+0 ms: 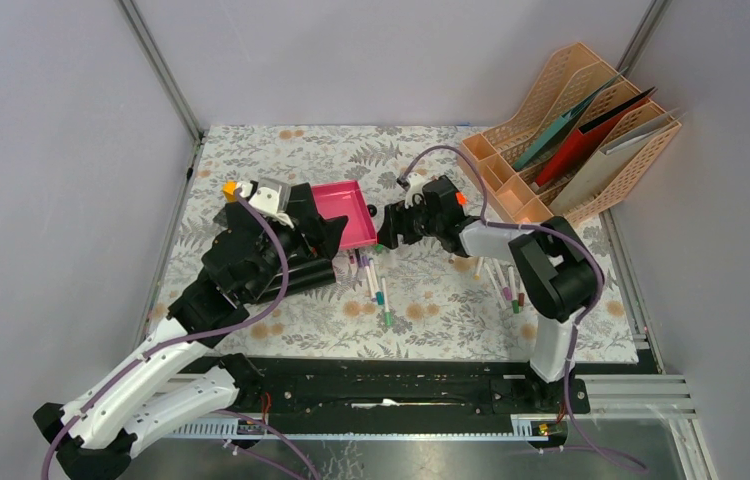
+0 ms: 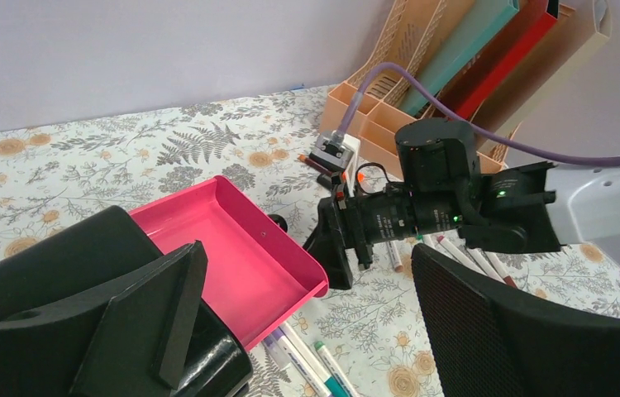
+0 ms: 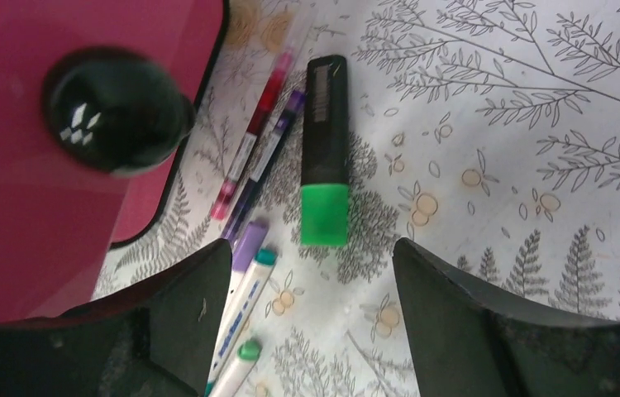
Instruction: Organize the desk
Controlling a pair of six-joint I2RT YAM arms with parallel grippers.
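Note:
My right gripper (image 1: 388, 235) is open just right of the pink tray (image 1: 346, 205), above pens. Between its fingers in the right wrist view lies a black marker with green cap (image 3: 325, 149), near red pen (image 3: 253, 132), purple pen (image 3: 261, 165) and white markers (image 3: 240, 306). My left gripper is open at the tray's left. A round black object (image 2: 278, 222) sits at the tray's right edge.
The peach organizer (image 1: 511, 190) with folders fills the back right. More markers (image 1: 511, 285) lie right of centre. A yellow object (image 1: 231, 187) sits at the back left. The back centre is mostly clear.

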